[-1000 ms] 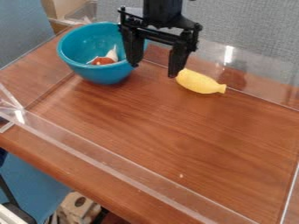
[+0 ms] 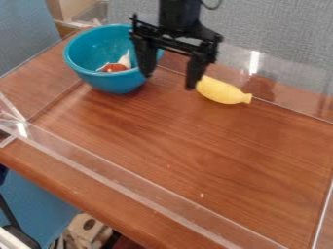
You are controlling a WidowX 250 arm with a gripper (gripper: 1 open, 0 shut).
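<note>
My black gripper [image 2: 170, 68] hangs over the wooden table near the back, its two fingers spread apart, open, with nothing seen between them. One finger is at the right rim of the blue bowl [image 2: 108, 80], the other just left of a yellow squash-like object [image 2: 224, 92] lying on the table. Inside the bowl are a red round item [image 2: 116, 68] and something pale, partly hidden.
The wooden table [image 2: 176, 165] is clear in its front and middle. Clear panels edge it at the back, left and right. A grey wall stands behind; blue flooring with some objects shows at lower left.
My gripper has shifted left and down a little. The bowl and yellow object look unmoved.
</note>
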